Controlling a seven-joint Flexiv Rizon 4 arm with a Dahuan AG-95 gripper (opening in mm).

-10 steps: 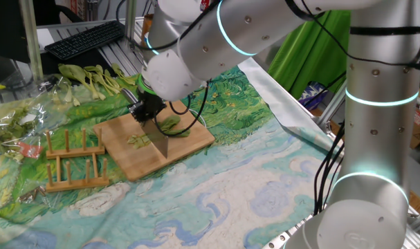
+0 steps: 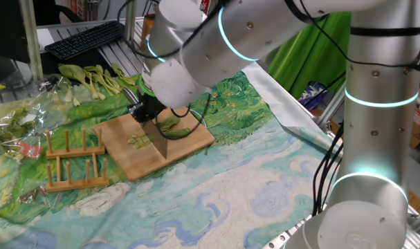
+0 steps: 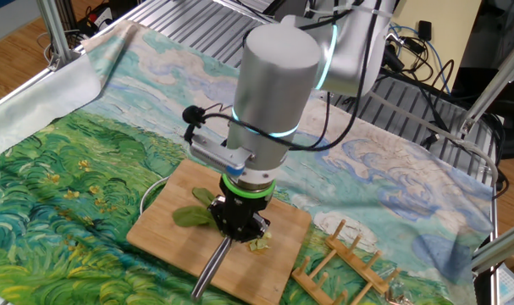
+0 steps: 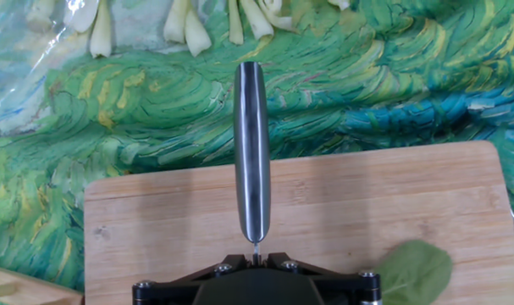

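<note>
My gripper (image 2: 148,111) is shut on a metal-handled knife and stands above the wooden cutting board (image 2: 125,158). The wide knife blade (image 2: 157,142) hangs down to the board, between the green leaves (image 2: 171,127) on one side and small cut pieces (image 2: 136,140) on the other. From the wrist, the steel knife handle (image 4: 253,161) points away from the fingers, past the board's edge; the blade is hidden beneath the gripper there. In the second exterior view, leafy greens (image 3: 194,216) lie beside the gripper, and more cut pieces (image 3: 259,243) show on its other side.
A wooden peg rack (image 2: 75,163) stands left of the board. Whole leafy greens (image 2: 92,79) lie behind it, near clear plastic wrap (image 2: 12,124). The patterned cloth (image 2: 237,187) in front of and right of the board is bare.
My wrist has shifted slightly right and down, and its cable hangs a little differently. Knife, board and greens look almost unmoved.
</note>
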